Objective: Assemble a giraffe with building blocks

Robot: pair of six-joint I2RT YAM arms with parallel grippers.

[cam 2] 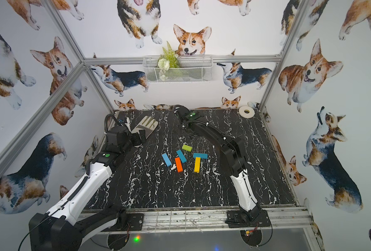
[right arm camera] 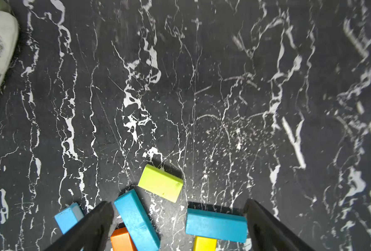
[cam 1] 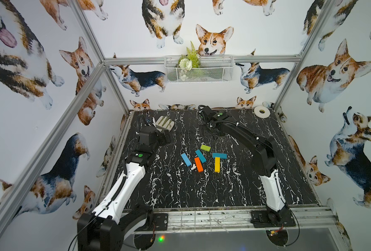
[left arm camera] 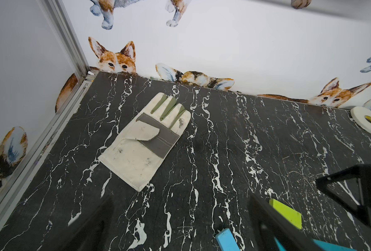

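Several loose blocks lie apart or close together mid-table: a green one (right arm camera: 160, 182), a dark blue one (right arm camera: 137, 220), another dark blue one (right arm camera: 216, 225), a light blue one (cam 1: 186, 159), an orange one (cam 1: 198, 164) and a yellow one (cam 1: 217, 164). The yellow block's far end meets the second dark blue block. In the right wrist view my right gripper is open above the blocks, its blurred fingers (right arm camera: 91, 226) wide apart with nothing gripped. My left gripper hangs at the left side of the table, open and empty, left of the blocks.
A work glove (left arm camera: 143, 142) lies at the back left, near my left arm. A white tape roll (cam 1: 262, 111) rests in the far right corner, and a wire basket (cam 1: 198, 74) hangs on the back wall. The front of the table is bare.
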